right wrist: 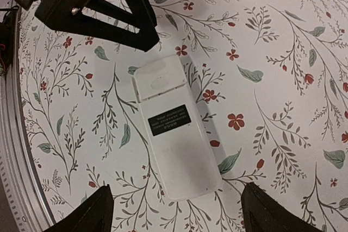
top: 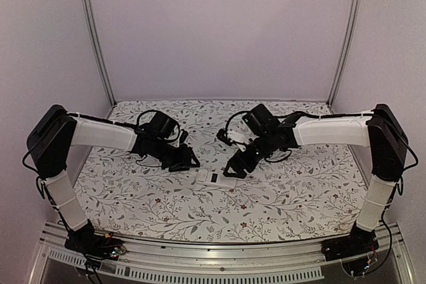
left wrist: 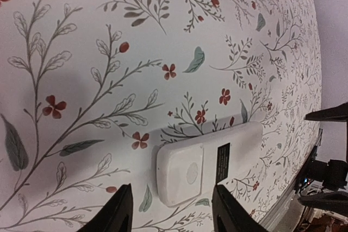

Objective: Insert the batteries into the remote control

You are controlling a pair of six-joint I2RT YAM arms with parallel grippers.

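Observation:
A white remote control (top: pixel 223 180) lies flat on the floral table, with a dark label and a separate-looking end section; in the left wrist view the remote (left wrist: pixel 245 148) sits just beyond my left gripper, whose fingers are apart and empty. In the right wrist view the remote (right wrist: pixel 182 161) lies below and between the fingertips of my right gripper, which hovers above it with fingers apart and nothing between them. My left gripper also appears at the top left of that view, near the remote's end. I see no batteries in these frames.
The patterned table (top: pixel 219 217) is clear around the remote. Pale walls stand at the back and sides, and a metal rail (top: pixel 219 244) runs along the front edge.

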